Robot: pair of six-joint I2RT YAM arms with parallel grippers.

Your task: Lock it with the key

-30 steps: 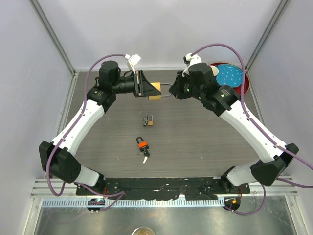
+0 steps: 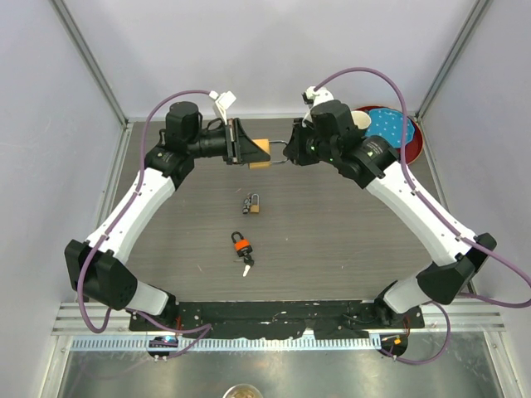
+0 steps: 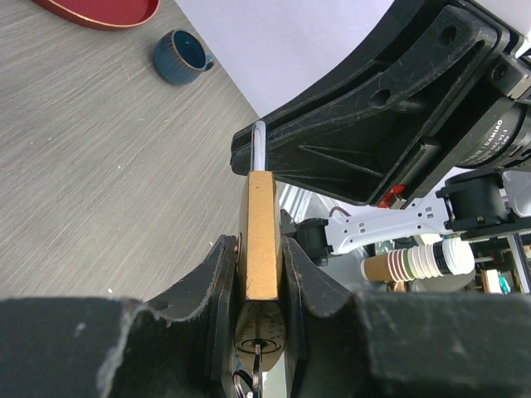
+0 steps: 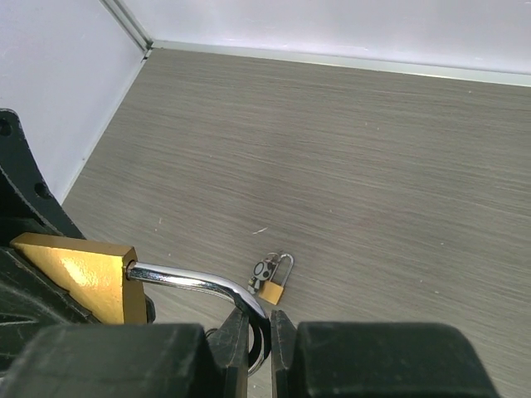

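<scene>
A brass padlock (image 2: 260,154) is held above the table, its body in my left gripper (image 2: 250,155), which is shut on it. In the left wrist view the padlock's narrow side (image 3: 262,249) stands between the finger pads, with a thin metal ring (image 3: 246,383) below. The steel shackle (image 4: 187,278) reaches across to my right gripper, whose fingertips are closed on its curved end. Whether the shackle's free leg is seated in the body cannot be made out. Part of the keyhole end is hidden by the left fingers.
Lower on the table lie a small brass padlock (image 2: 255,203) and a black-and-orange padlock (image 2: 241,245) with keys (image 2: 247,264). A red plate (image 2: 416,143) with a blue cloth and a cup (image 2: 362,119) are at the back right. The central table is clear apart from the padlocks and keys.
The right gripper has edged left in small steps, keeping hold of the shackle. The padlock body and left arm have shifted only slightly left. Items on the table have stayed put.
</scene>
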